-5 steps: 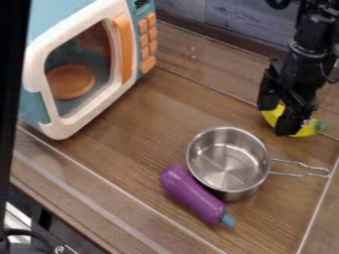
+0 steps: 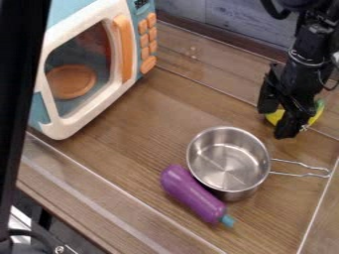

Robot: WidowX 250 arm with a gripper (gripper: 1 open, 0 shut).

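My black gripper [image 2: 288,99] is at the right, lowered over a yellow object [image 2: 310,115] with a small green part, which it partly hides; its fingers stand open, and whether they touch the object cannot be told. A steel pot [image 2: 225,159] with a wire handle pointing right sits in front of it. A purple eggplant-like object [image 2: 192,193] with a teal tip lies at the pot's front left.
A toy microwave [image 2: 56,109] with an orange handle and buttons fills the upper left, a round orange plate inside. The wooden counter [image 2: 133,159] is clear between it and the pot. A wall runs along the back.
My gripper has stayed over the yellow object, which has turned, its green end swinging toward the back. The pot, the purple object and the microwave look unmoved.
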